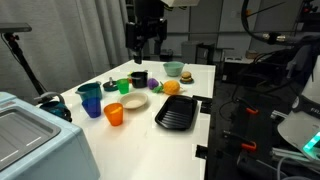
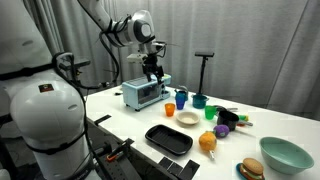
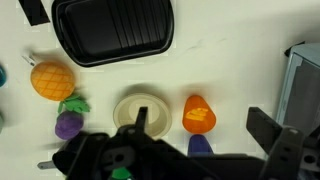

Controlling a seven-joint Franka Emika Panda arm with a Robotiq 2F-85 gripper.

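High above the table my gripper (image 1: 148,47) hangs open, with nothing between its fingers. In the wrist view the two dark fingers of the gripper stand wide apart near the bottom. Beneath it, an orange cup stands between them, beside a cream plate (image 3: 156,112). A blue cup (image 3: 199,146) is partly cut off by the gripper. The black tray (image 3: 112,25) lies at the top of the wrist view, empty. The pineapple toy (image 3: 52,80) and a purple grape toy (image 3: 69,125) are on the left.
A light blue toaster oven (image 1: 40,140) stands at the table's near left. A green bowl (image 2: 286,155), a toy burger (image 2: 251,168), a dark pot (image 2: 226,117) and a teal pot (image 2: 199,101) occupy other spots. Bare table lies around the tray.
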